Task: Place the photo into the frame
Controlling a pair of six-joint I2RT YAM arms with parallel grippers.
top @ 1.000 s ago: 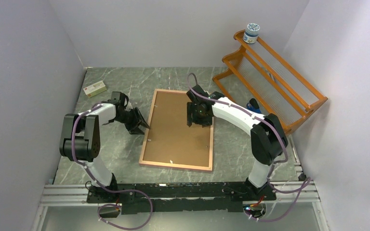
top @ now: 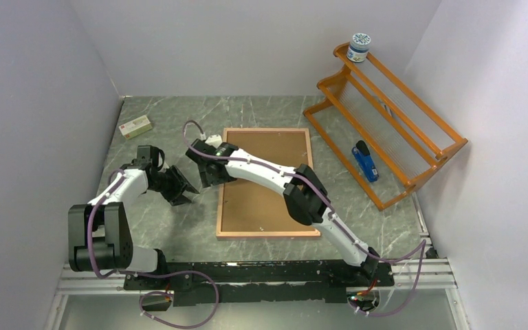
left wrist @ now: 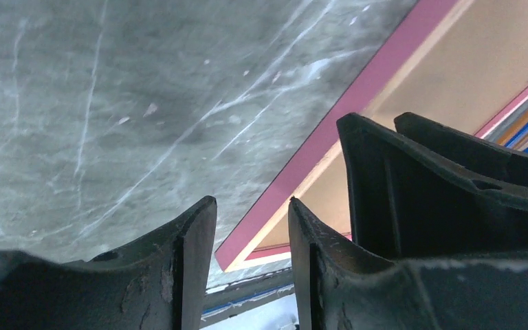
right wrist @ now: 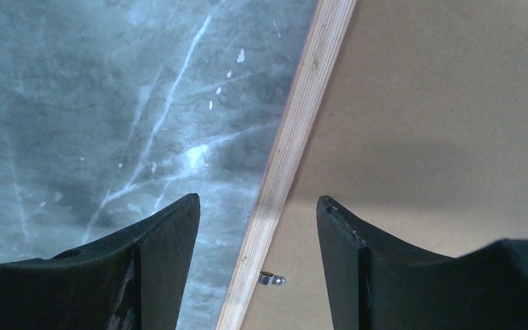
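The wooden frame [top: 268, 220] lies on the grey marbled table with its brown backing and small metal clips facing up. My right gripper [top: 213, 179] is open over its left edge; in the right wrist view the wooden strip [right wrist: 282, 172] runs between the open fingers. My left gripper [top: 182, 192] is left of the frame, part open with nothing between its fingers. In the left wrist view the dark body of my right gripper covers part of the frame. I cannot make out a separate photo.
An orange wooden rack [top: 405, 124] with a jar [top: 359, 51] on top stands at the right, beside a blue stapler [top: 366, 165]. A pale box [top: 135, 126] lies at the back left. Table space is clear left of the frame.
The frame has shifted right and straightened. My right arm has swung left across it to the left edge, and my left gripper has drawn back toward the left and front.
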